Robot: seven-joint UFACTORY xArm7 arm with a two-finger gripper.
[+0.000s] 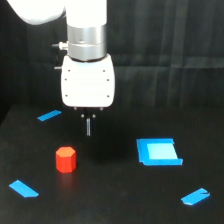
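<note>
The white robot arm hangs down from the top left of the camera view, with the gripper (88,126) below its housing as a thin light shape over the dark table. Whether its fingers are open or shut is too small to tell. A red hexagonal block (66,159) sits on the table below and left of the gripper, apart from it. A pale square outlined in blue tape (145,152) lies to the right.
Short blue tape strips mark the table at the back left (49,115), front left (24,188) and front right (196,196). The dark table (115,190) is otherwise clear, with a dark curtain behind it.
</note>
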